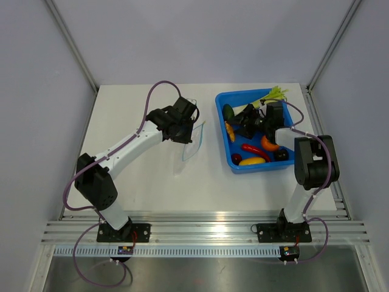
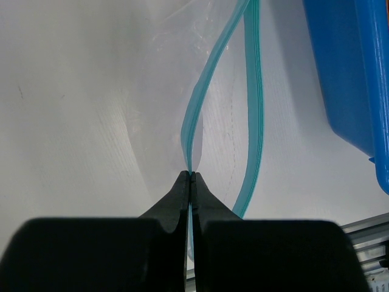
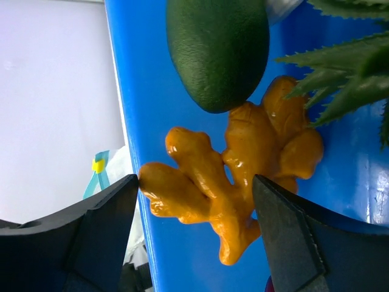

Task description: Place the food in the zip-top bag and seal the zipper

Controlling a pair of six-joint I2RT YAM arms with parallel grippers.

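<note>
The clear zip bag (image 1: 192,146) with its teal zipper (image 2: 254,115) hangs with its mouth parted; its body (image 2: 161,103) is seen in the left wrist view. My left gripper is shut on one zipper edge. Over the blue bin (image 1: 261,168), my right gripper stands open, one finger on each side of a knobby orange-brown ginger root (image 3: 222,194). The root's left tip meets the left finger; the right finger lies close to its other side. A dark green avocado-like item (image 3: 219,48) lies just beyond.
Also in the bin are spiky green leaves (image 3: 340,79), a red pepper (image 1: 256,151), a yellow item (image 1: 251,161), an orange (image 1: 268,144), a dark red item (image 1: 236,159) and celery (image 1: 275,93). Bare table lies between bag and bin.
</note>
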